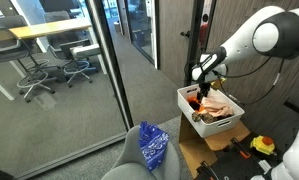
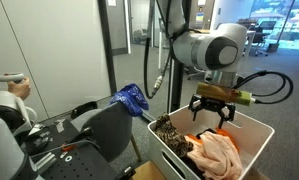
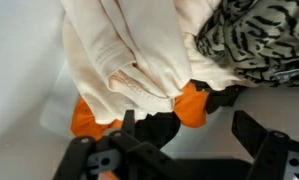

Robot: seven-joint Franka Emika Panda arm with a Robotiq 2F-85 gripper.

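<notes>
My gripper is open and points down over a white bin (image 2: 266,128), with nothing between its fingers. Below it in the wrist view lies a light pink cloth (image 3: 129,45). Beside that, an orange and black cloth (image 3: 192,105) shows between and beyond the fingertips. A dark zebra-patterned cloth (image 3: 259,40) fills the upper right of the wrist view. In exterior view 2 the gripper (image 2: 211,116) hangs at the back of the bin, with the pink cloth (image 2: 217,155) in front of it. Whether the fingertips touch any cloth I cannot tell.
A grey chair (image 1: 139,160) with a blue cloth (image 1: 153,145) over it stands left of the bin. A yellow and red button box (image 1: 263,145) sits near the arm's base. Cables loop beside the wrist. Glass panels stand behind.
</notes>
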